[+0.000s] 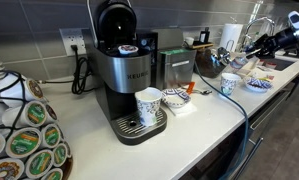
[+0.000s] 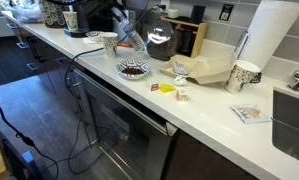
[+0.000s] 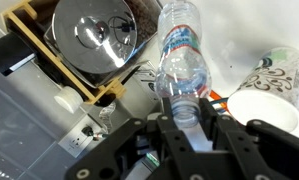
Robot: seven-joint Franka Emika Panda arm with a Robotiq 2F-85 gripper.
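Note:
A clear plastic water bottle (image 3: 183, 45) with a blue-and-red label stretches away from my gripper, its cap end between the fingers. My gripper is shut on it. In exterior view 2 the bottle (image 2: 132, 38) hangs tilted above the counter, beside a patterned white cup (image 2: 109, 43). The wrist view puts a patterned cup (image 3: 269, 92) to the right of the bottle, apart from it. My arm (image 1: 281, 38) reaches in from the far right in exterior view 1; its fingertips are too small there to make out.
A patterned plate with dark contents (image 2: 134, 69) sits near the counter's front edge. Small colored packets (image 2: 167, 88) lie nearby. A coffee maker (image 1: 124, 75) holds another cup (image 1: 149, 104). A paper bag (image 2: 205, 67) and paper towel roll (image 2: 272, 30) stand farther along the counter.

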